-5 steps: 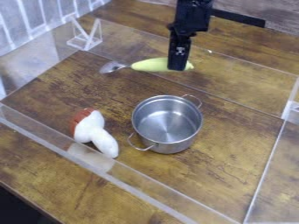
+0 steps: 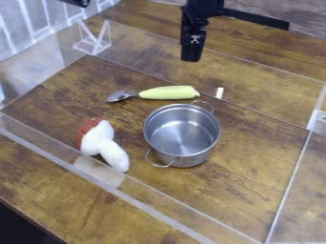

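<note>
My black gripper (image 2: 193, 51) hangs open at the top centre, above and behind a spoon with a pale green, corn-like piece (image 2: 170, 92) at one end, lying on the wooden board. A steel pot (image 2: 181, 143) with wire handles stands in the centre, empty. At lower left lies a white toy with a red part (image 2: 105, 143). A small pale strip (image 2: 219, 93) is right of the green piece.
Clear plastic walls border the wooden surface (image 2: 254, 162) on several sides. A white bracket (image 2: 93, 40) stands at the back left. The board is largely clear to the right and left.
The green piece and spoon have gone from raised near my gripper to lying lower on the board. My gripper has moved up and back, away from them.
</note>
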